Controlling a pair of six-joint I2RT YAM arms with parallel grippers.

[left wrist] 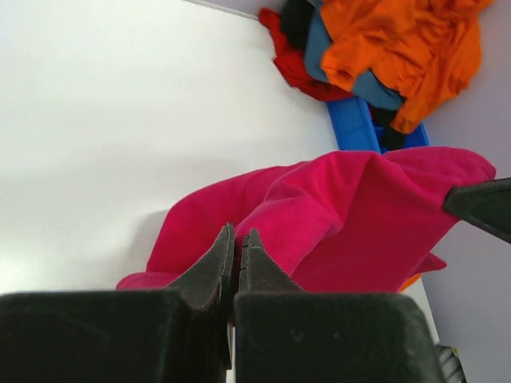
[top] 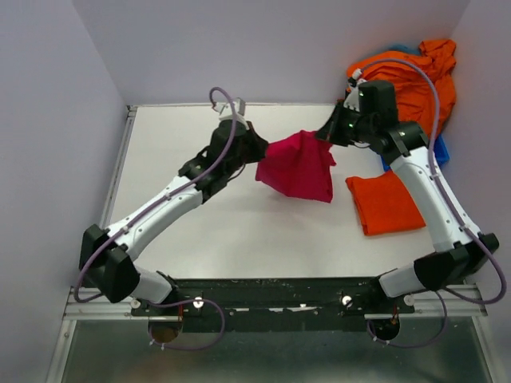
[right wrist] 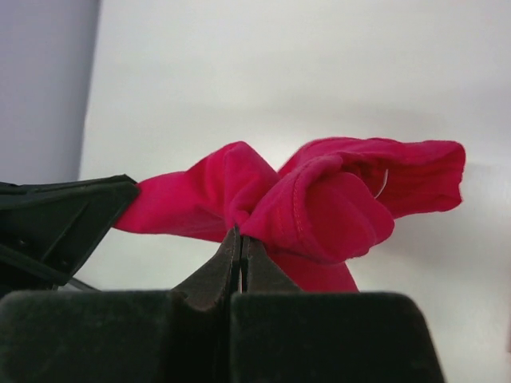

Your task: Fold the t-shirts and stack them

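Observation:
A magenta t-shirt (top: 299, 169) is stretched between my two grippers over the white table, its lower part hanging or trailing toward the front. My left gripper (top: 257, 148) is shut on one end of the cloth, and the fabric bunches at its fingertips (left wrist: 251, 239). At the other end, my right gripper (top: 323, 137) is shut on the cloth, with folds (right wrist: 311, 207) right in front of its fingers. Lying flat at the right of the table is a folded orange t-shirt (top: 387, 204). Whether the magenta shirt's lower edge touches the table, I cannot tell.
A blue bin (top: 444, 152) stands at the back right, heaped with orange (top: 407, 84), blue and red clothes. My right arm reaches over the area beside the orange shirt. The table's left and front middle (top: 239, 247) are clear.

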